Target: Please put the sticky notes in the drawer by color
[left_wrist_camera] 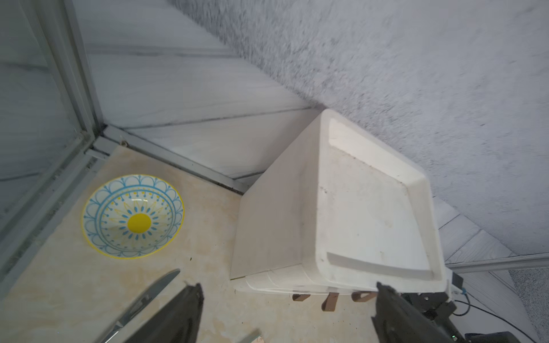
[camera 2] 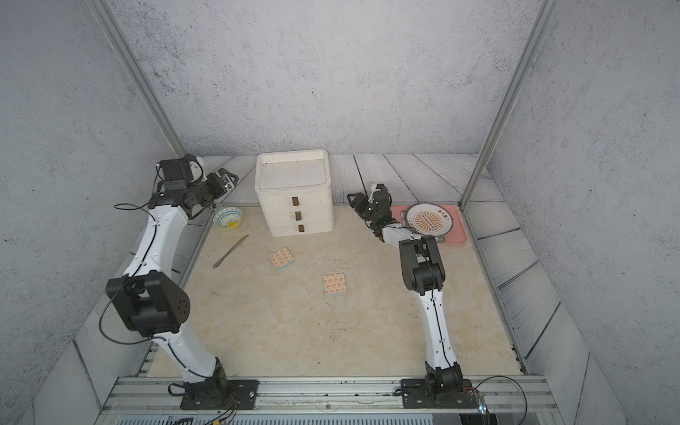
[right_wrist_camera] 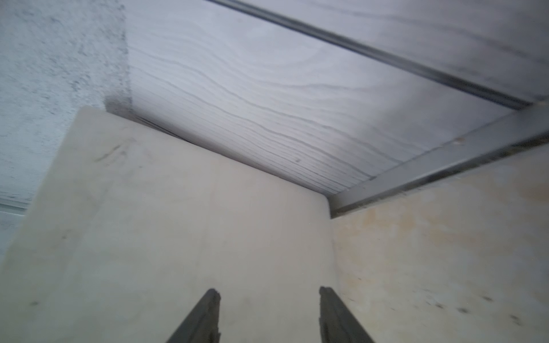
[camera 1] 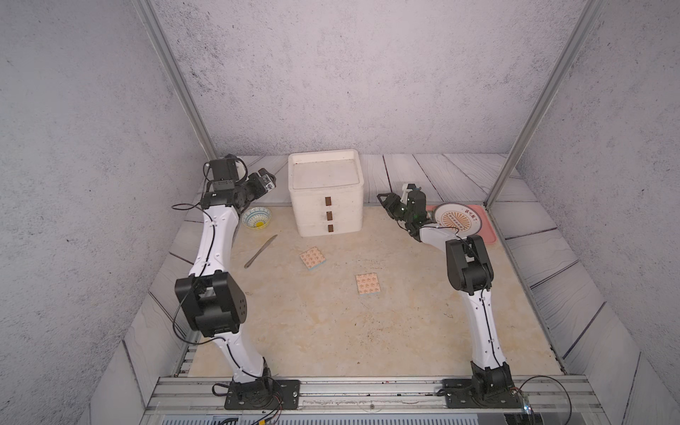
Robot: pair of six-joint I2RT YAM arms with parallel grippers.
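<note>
The white three-drawer cabinet [camera 1: 326,209] stands at the back centre, all drawers closed. Two pink-patterned sticky note pads [camera 1: 311,258] [camera 1: 367,283] lie on the table in front of it. My left gripper [camera 1: 268,178] is raised left of the cabinet, open and empty. My right gripper [camera 1: 384,200] is beside the cabinet's right side, fingers apart and empty, facing the side panel in the right wrist view.
A patterned bowl [left_wrist_camera: 132,216] and a knife [camera 1: 260,251] lie on the left. A plate [camera 1: 457,219] on a pink tray [camera 1: 485,226] sits at the back right. The front middle of the table is clear.
</note>
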